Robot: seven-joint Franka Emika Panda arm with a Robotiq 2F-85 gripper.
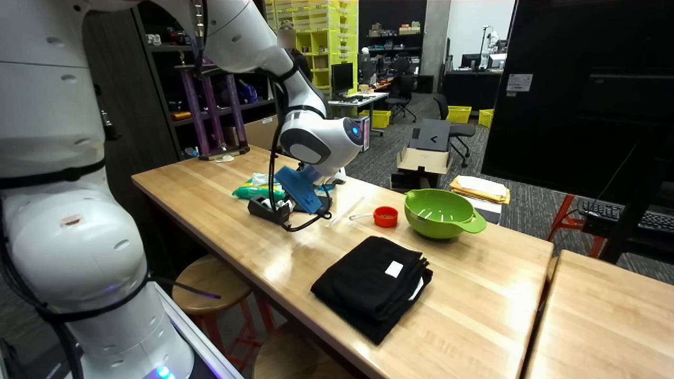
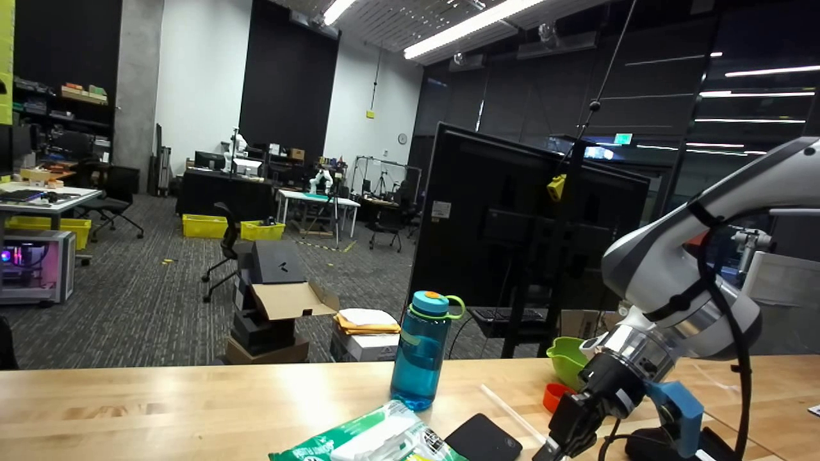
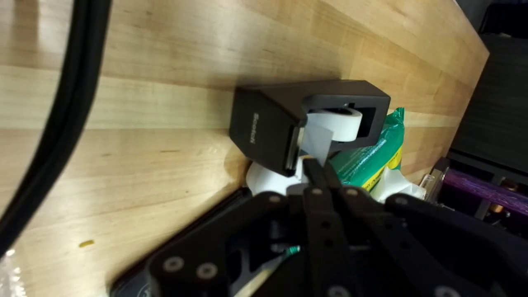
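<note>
In the wrist view a black Scotch tape dispenser (image 3: 269,131) stands on the table, its white tape roll (image 3: 346,124) seated inside. From the roll a pale strip of tape (image 3: 317,141) runs to the cutting edge. My gripper is shut right at that end of the strip, its fingertips pressed together. Whether the thin tape is caught between them cannot be made out. Exterior view 1 shows the dispenser (image 1: 268,210) partly behind a cable, with the fingertips hidden by the blue part of the arm. The gripper (image 2: 551,452) shows low in exterior view 2.
Close by lie a green wipes pack (image 3: 368,156), a white round object (image 3: 267,179) and a black flat item (image 2: 484,439). A blue bottle (image 2: 421,353), red cup (image 1: 385,217), green bowl (image 1: 436,211) and folded black cloth (image 1: 373,278) stand apart. The table's front right is clear.
</note>
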